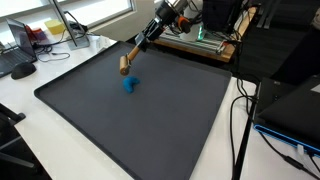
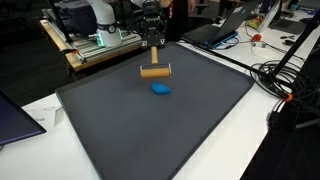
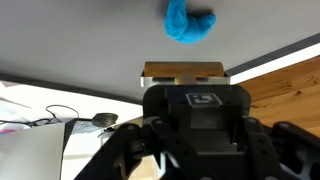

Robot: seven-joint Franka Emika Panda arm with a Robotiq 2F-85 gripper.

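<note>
A wooden mallet-like tool with a cylindrical head (image 2: 155,71) hangs over the dark board, its handle (image 2: 154,54) running back to my gripper (image 2: 153,42). My gripper is shut on the handle. A small blue object (image 1: 128,84) lies on the board near the tool's head, apart from it in exterior view 1. In the wrist view the tool's head (image 3: 184,70) shows just beyond my gripper, and the blue object (image 3: 187,20) is at the top edge. The gripper's body hides most of the handle there.
Much of the dark board (image 1: 150,125) is bare. A laptop (image 1: 22,35) and cables stand beyond its far left side. Black cables (image 1: 238,110) run along the right, and a wooden-edged shelf (image 1: 200,48) is near the arm's base.
</note>
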